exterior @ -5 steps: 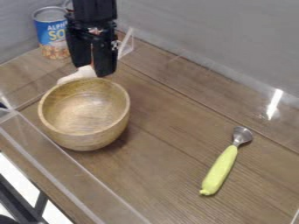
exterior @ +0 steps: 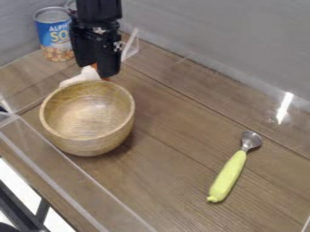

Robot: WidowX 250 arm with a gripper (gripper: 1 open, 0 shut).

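My black gripper [exterior: 97, 62] hangs at the upper left, just above and behind a wooden bowl [exterior: 87, 121]. Beneath and behind the gripper lies a pale object [exterior: 75, 80] with some orange on it, partly hidden; I cannot tell what it is or whether it sits between the fingers. The finger gap is hard to make out from this view. A spoon with a pale yellow-green handle [exterior: 227, 174] lies on the wooden counter at the right.
A tin can [exterior: 54, 34] stands in the back left corner by the wall. A clear edge panel runs along the front left. The middle and back right of the counter [exterior: 194, 100] are clear.
The gripper has shifted very slightly; the bowl, can and spoon look unmoved.
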